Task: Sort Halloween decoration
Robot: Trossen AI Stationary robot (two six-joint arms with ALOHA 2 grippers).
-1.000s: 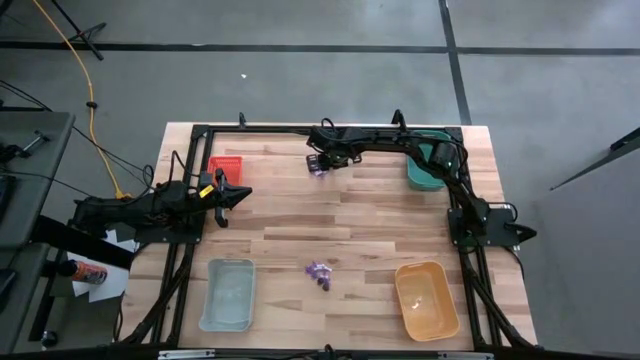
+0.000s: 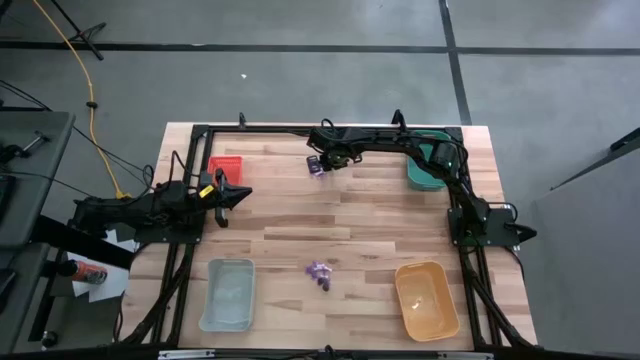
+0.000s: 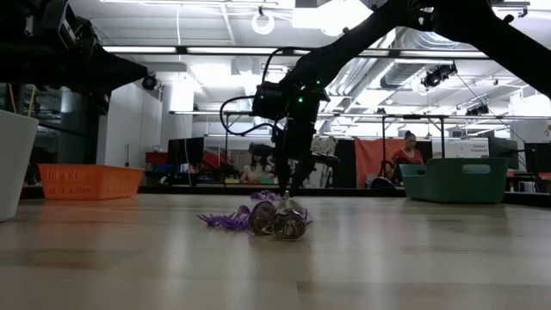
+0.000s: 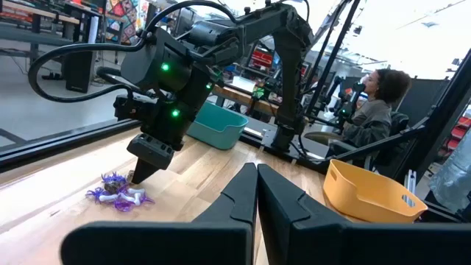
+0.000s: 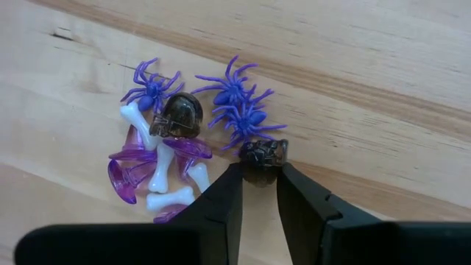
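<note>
In the right wrist view my right gripper is shut on a small dark translucent skull (image 5: pixel 263 156), just beside the pile. Two purple spiders (image 5: pixel 243 121) lie right above that skull, and a third spider (image 5: pixel 152 91) is further left. A second dark skull (image 5: pixel 182 115) rests against white bones (image 5: pixel 162 168) and purple translucent pieces (image 5: pixel 126 180). My left gripper is shut and empty, over the table's left side. Another small purple cluster (image 2: pixel 319 272) with dark skulls (image 3: pixel 277 221) lies nearer the front.
A red bin (image 2: pixel 227 168) stands back left and a teal bin (image 2: pixel 424 178) back right. Front left is a grey-blue bin (image 2: pixel 228 296), front right an orange bin (image 2: pixel 427 301). Bare wood lies between them.
The left arm stays still.
</note>
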